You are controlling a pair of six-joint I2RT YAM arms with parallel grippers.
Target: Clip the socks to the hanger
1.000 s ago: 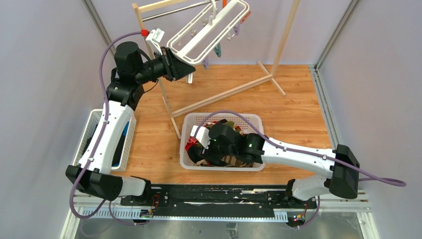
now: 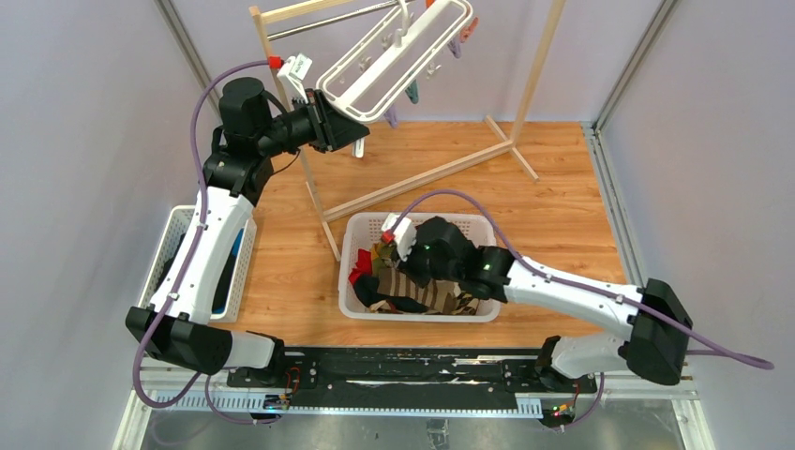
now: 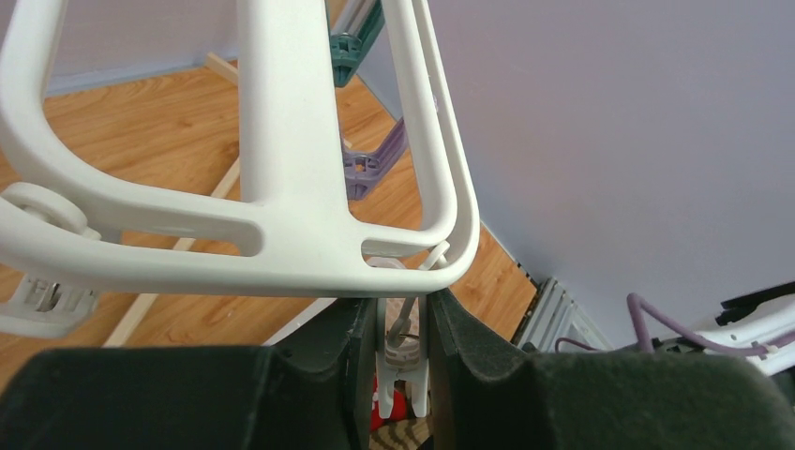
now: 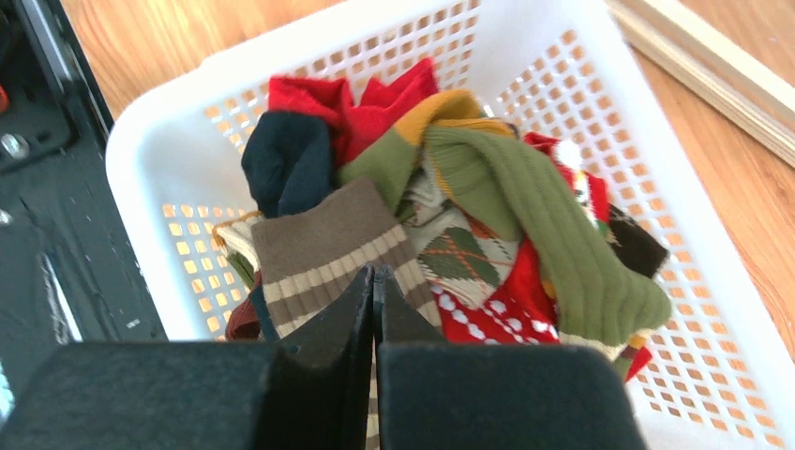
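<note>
The brown striped sock [image 4: 323, 234] lies spread on the pile in the white basket [image 4: 150, 206] in the right wrist view. My right gripper is above it, fingers pressed together with no cloth between them, and the sock is outside them. The white hanger [image 3: 300, 225] fills much of the left wrist view. My left gripper is closed around a pale clip [image 3: 386, 401] hanging under the hanger's corner. A purple clip [image 3: 367, 169] and a teal clip [image 3: 347, 56] hang further along.
Other socks share the basket: a green-and-mustard one [image 4: 553, 234], a red one [image 4: 403, 92] and a dark navy one [image 4: 286, 164]. A second basket [image 2: 169, 246] is under the left arm. The wooden rack [image 2: 422, 178] stands behind, with bare floor around it.
My right gripper closed down among the socks in the white basket, but didn't catch any of them. That gripper has since shifted toward the back and a little right in the top view. The left arm has hardly moved.
</note>
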